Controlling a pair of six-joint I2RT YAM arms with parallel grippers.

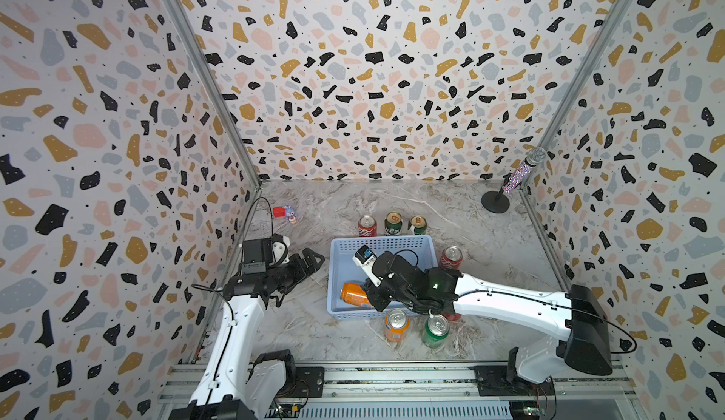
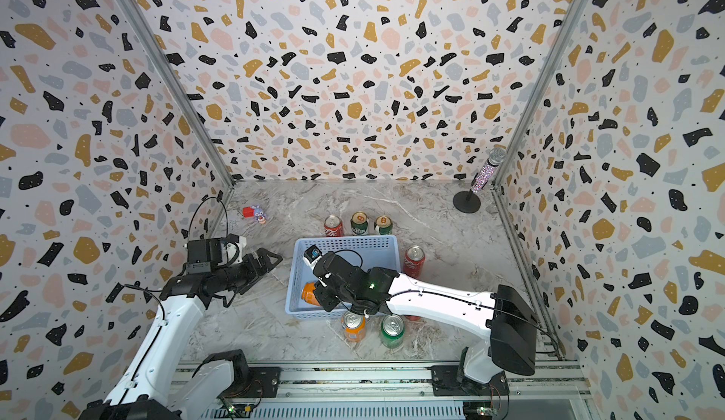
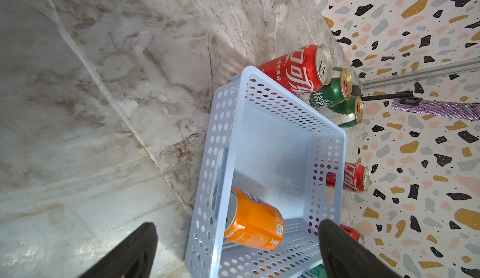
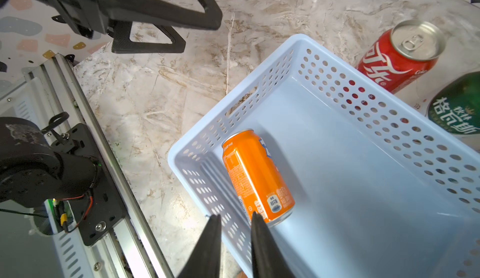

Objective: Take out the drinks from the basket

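Observation:
An orange can (image 4: 257, 175) lies on its side inside the light blue basket (image 1: 381, 243), by the near left wall. My right gripper hangs over the basket, right of that can; its fingers (image 4: 215, 245) stand a narrow gap apart with nothing between them. Left of the basket, my left gripper (image 1: 312, 261) is wide open and empty. Behind the basket stand a red can (image 1: 367, 226) and two green cans (image 1: 393, 223). Another orange can (image 1: 396, 325) and a green can (image 1: 435, 330) stand in front, and a red can (image 1: 451, 257) on the right.
Part of one more red can (image 1: 451, 316) shows beneath the right arm. A microphone on a stand (image 1: 494, 201) is at the back right, and a small toy (image 1: 290, 213) at the back left. Bare marble lies left of the basket.

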